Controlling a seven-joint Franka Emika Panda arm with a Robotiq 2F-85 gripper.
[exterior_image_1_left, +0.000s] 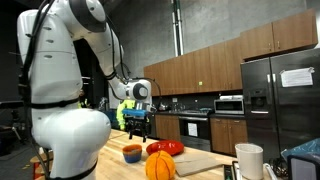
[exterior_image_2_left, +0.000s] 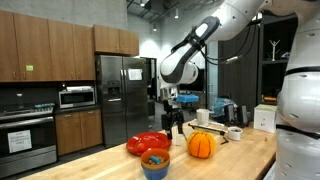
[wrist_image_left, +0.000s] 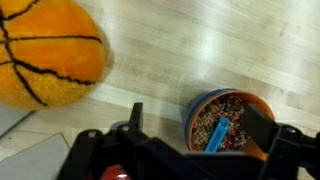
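My gripper (exterior_image_1_left: 138, 132) hangs above the table near a bowl. In the wrist view its dark fingers stand well apart, so the gripper is open, with no object held. Beneath the right finger lies the bowl (exterior_image_2_left: 155, 171), blue outside and orange inside. It holds brown granules (wrist_image_left: 207, 111) and a bright blue item (wrist_image_left: 217, 136); the finger covers part of the bowl. An orange basketball-like plush (wrist_image_left: 48, 58) with black lines sits to the upper left in the wrist view.
A red dish (exterior_image_1_left: 165, 147) lies behind the bowl, near a pale board (exterior_image_1_left: 201, 163). At the right stands a white canister (exterior_image_1_left: 249, 158). Bare wooden tabletop (wrist_image_left: 185, 45) shows between plush and bowl. Kitchen cabinets and a fridge (exterior_image_1_left: 277, 95) are in the background.
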